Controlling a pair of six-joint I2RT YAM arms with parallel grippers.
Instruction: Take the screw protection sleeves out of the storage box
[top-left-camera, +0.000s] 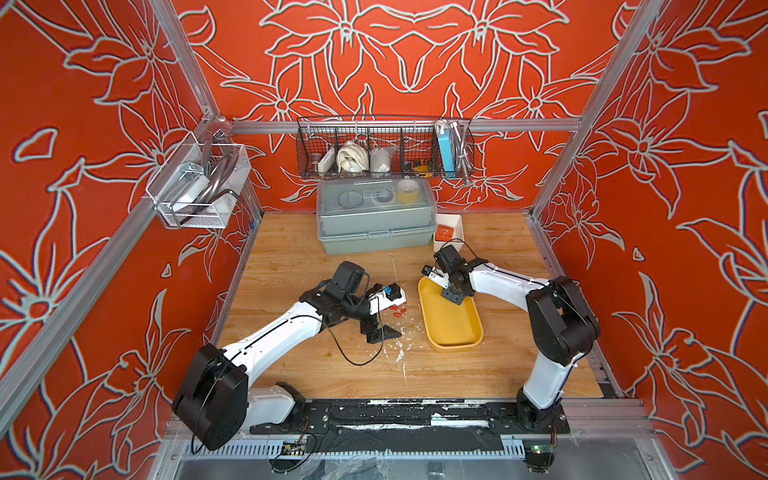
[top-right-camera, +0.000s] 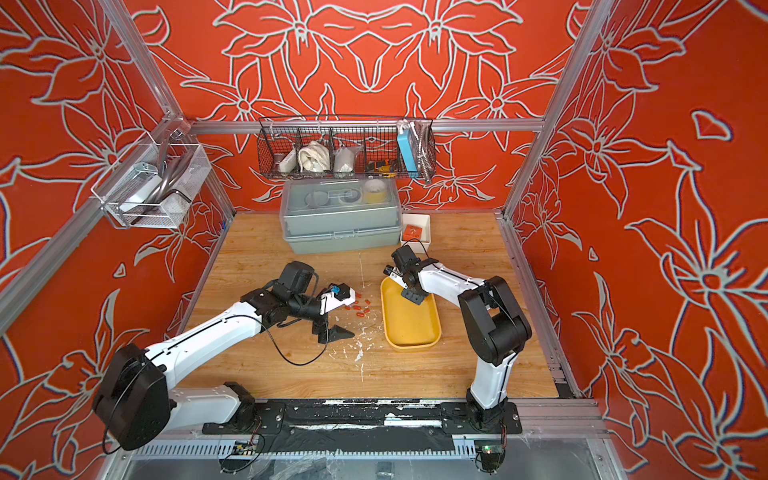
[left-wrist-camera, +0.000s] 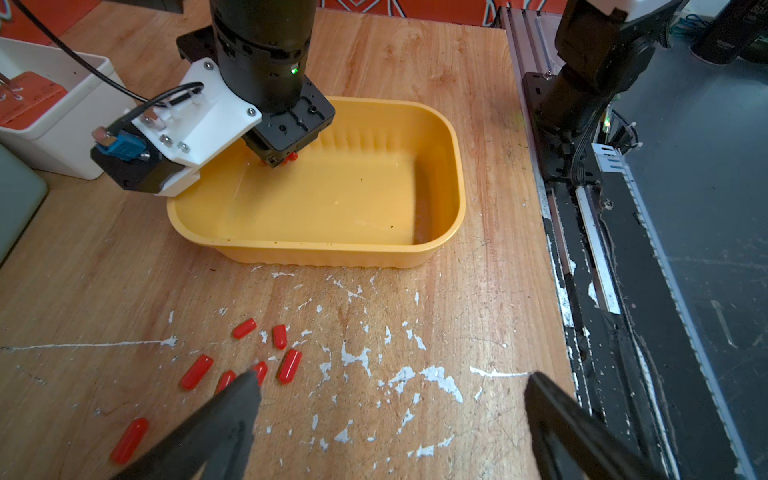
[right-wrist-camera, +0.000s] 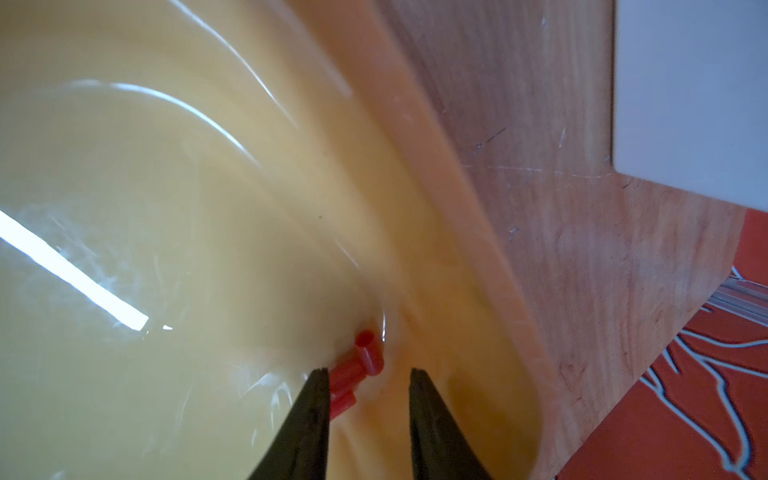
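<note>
The storage box, a yellow open tray (left-wrist-camera: 376, 252), stands on the table right of centre. In its far corner lie 3 red sleeves (right-wrist-camera: 369, 352), touching one another, as the right wrist view shows. My right gripper points down over that corner, fingers apart, with the sleeves seen beyond its left fingertip and the gap. Contact between fingers and sleeves cannot be told. On the wood left of the box several red sleeves (left-wrist-camera: 289, 365) lie scattered. Above them hangs my left gripper, open wide with nothing between its blurred fingers.
A white bin (top-left-camera: 453, 245) with a red item inside stands close behind the yellow box. Left of it is a grey lidded case (top-left-camera: 376, 233). Bare wood lies right of the box. White marks (left-wrist-camera: 432, 380) speckle the table before the left gripper.
</note>
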